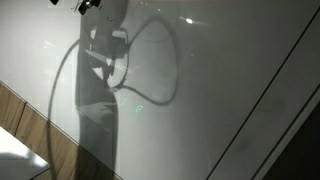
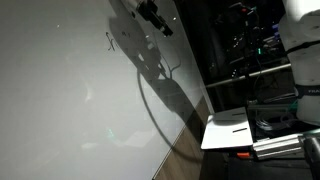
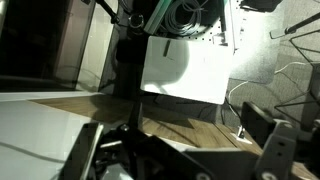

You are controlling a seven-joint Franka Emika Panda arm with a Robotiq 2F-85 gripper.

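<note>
My gripper is open, its dark fingers (image 3: pixel 84 150) spread wide at the bottom of the wrist view, and I see nothing held between them. In exterior view 2 the arm's dark end (image 2: pixel 150 14) hangs at the top in front of a large white panel (image 2: pixel 60 110). Only small dark tips show at the top edge of exterior view 1. A small green mark (image 1: pixel 139 108) is on the white panel (image 1: pixel 220 60) there, and a small dark mark (image 2: pixel 110 42) shows in exterior view 2.
A white flat-topped surface (image 3: pixel 185 75) lies ahead in the wrist view, with coiled cable (image 3: pixel 183 18) beyond it. Wood-look trim (image 1: pixel 40 135) borders the panel. The arm's shadow (image 1: pixel 98 110) falls across the panel. Dark equipment (image 2: pixel 240 40) and a white machine (image 2: pixel 303 60) stand at the right.
</note>
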